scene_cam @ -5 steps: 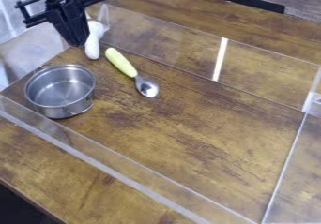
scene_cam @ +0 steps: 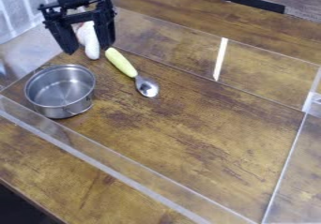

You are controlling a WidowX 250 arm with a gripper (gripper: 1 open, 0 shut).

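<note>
My black gripper (scene_cam: pixel 78 33) hangs at the upper left, above and behind a steel bowl (scene_cam: pixel 60 95), its fingers open around or beside a white object (scene_cam: pixel 90 42); whether they touch it I cannot tell. A yellow-handled spoon (scene_cam: pixel 122 63) lies on the wooden table to the right of the bowl, its metal head toward the front.
Clear plastic panels border the work area on the wooden table (scene_cam: pixel 213 125). A white strip (scene_cam: pixel 221 57) stands at the back right. The middle and right of the table are clear.
The gripper has moved right and down toward the white object and turned. The bowl and spoon have not moved.
</note>
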